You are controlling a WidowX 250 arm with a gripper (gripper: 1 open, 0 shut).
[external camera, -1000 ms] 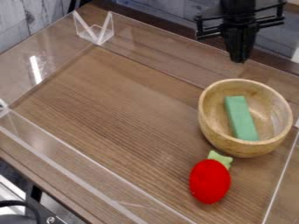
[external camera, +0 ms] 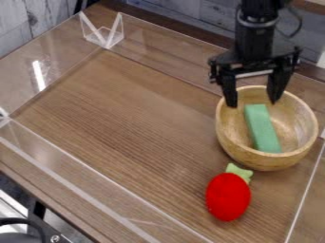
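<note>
My black gripper is lowered over the back rim of a round tan bowl on the right, its two fingers spread apart and open. Inside the bowl lies a long green object. In front of the bowl, a red rounded object with a small light-green part rests on the table.
A clear plastic holder stands at the back left. The wooden table is bare across the left and middle. Its far edge runs behind my arm, and cables show at the lower left corner.
My gripper has come forward and down from above the back edge of the table to over the bowl's back rim. The bowl and red object look unchanged.
</note>
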